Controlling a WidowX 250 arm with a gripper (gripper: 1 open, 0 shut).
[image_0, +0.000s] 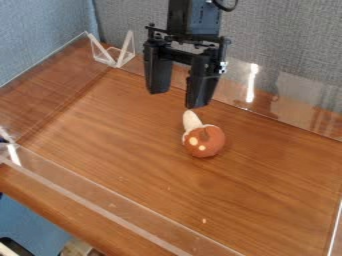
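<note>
My black gripper hangs open over the wooden table, its two fingers spread apart with nothing between them. Below it and slightly to the right, a toy mushroom lies on the wood, with a reddish-orange, spotted cap toward the front and a pale stem pointing back.
The wooden table is mostly bare, bordered by clear edging along the front and back. A clear triangular bracket stands at the back left corner. Grey and blue padded walls rise behind.
</note>
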